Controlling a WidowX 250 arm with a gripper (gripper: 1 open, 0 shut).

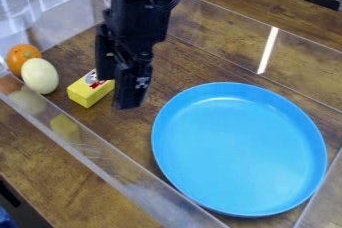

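Note:
My dark gripper (120, 67) hangs open over the wooden floor, its fingers pointing down above the right part of a yellow box (87, 91) with a printed label, which it partly hides. A white egg (39, 75) and an orange ball-like object (20, 58) lie left of the box.
A large blue plate (238, 147) fills the lower right. Clear plastic walls border the area along the left and front. Bare wood is free at the back right.

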